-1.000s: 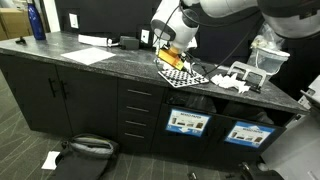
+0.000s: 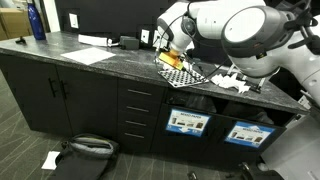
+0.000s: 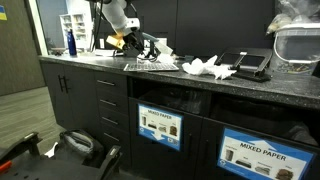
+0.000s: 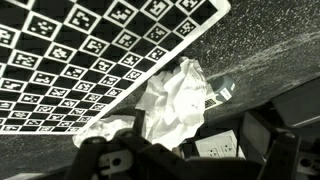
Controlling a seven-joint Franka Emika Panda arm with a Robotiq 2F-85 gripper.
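Observation:
In the wrist view my gripper is open, its dark fingers well apart at the lower edge. Crumpled white paper [image 4: 178,100] appears in the gap between them, and I see no finger closed on it. A black-and-white patterned board [image 4: 85,65] fills the upper left of that view. In exterior view 1 the same board [image 2: 181,76] lies on the dark counter, with the wrist just above its far left side. Exterior view 2 shows a white sheet-like piece [image 3: 160,48] beside the wrist; whether it touches the gripper is unclear.
More crumpled white paper [image 3: 208,68] lies right of the board, before a black rack [image 3: 246,62] and a clear container [image 3: 294,46]. A flat white sheet [image 2: 88,56] and a blue bottle [image 2: 36,22] are on the left. A wall outlet [image 4: 216,147] is close by.
The arm's large links have swung lower and to the right in exterior view 1, now covering the clear container. The wrist stays near the board; the counter items look unmoved.

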